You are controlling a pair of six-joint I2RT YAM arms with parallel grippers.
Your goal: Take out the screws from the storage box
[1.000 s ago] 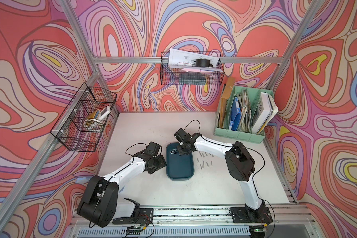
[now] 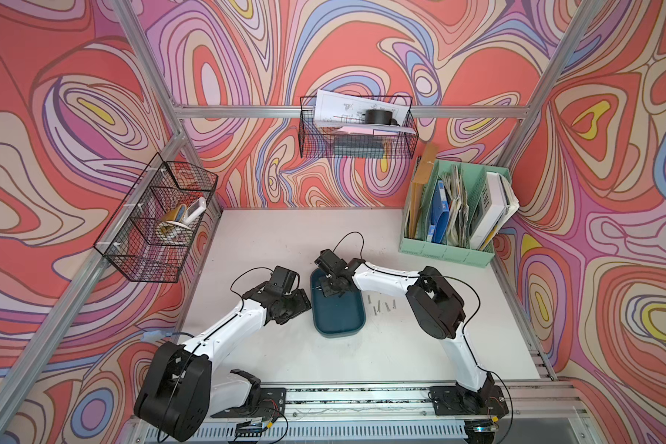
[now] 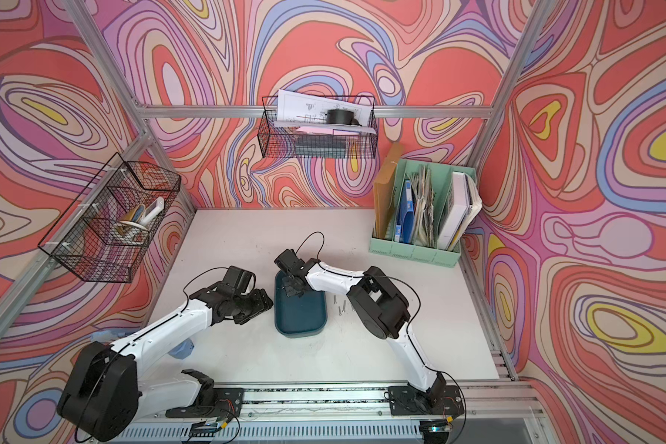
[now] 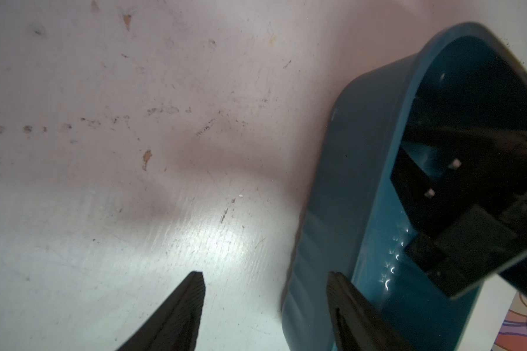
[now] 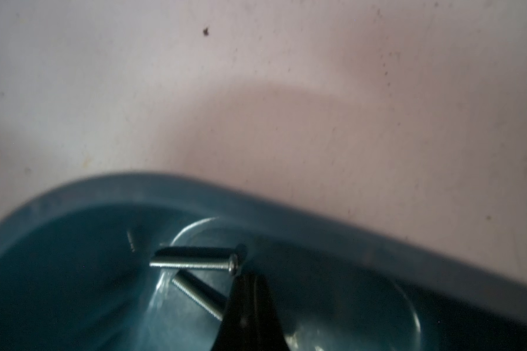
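The dark blue storage box (image 2: 339, 319) stands mid-table. In the right wrist view, two silver screws lie on its floor: one screw (image 5: 194, 262) with its head to the right, and a slanted screw (image 5: 198, 296) just below. My right gripper reaches into the box, shut, its tips beside these screws; nothing shows between them. My left gripper stands open at the box's left side. Its right finger (image 4: 348, 295) overlaps the box wall in the left wrist view, and whether they touch I cannot tell. Several loose screws (image 2: 377, 307) lie on the table right of the box.
A green file holder (image 2: 447, 251) with folders stands at the back right. Wire baskets hang at the left (image 2: 144, 251) and on the back wall (image 2: 359, 137). White table (image 2: 288, 229) is clear behind and in front of the box.
My right gripper has moved left and lower into the box, covering the screws in the top left view. The box has shifted slightly right. My left arm has moved only slightly.
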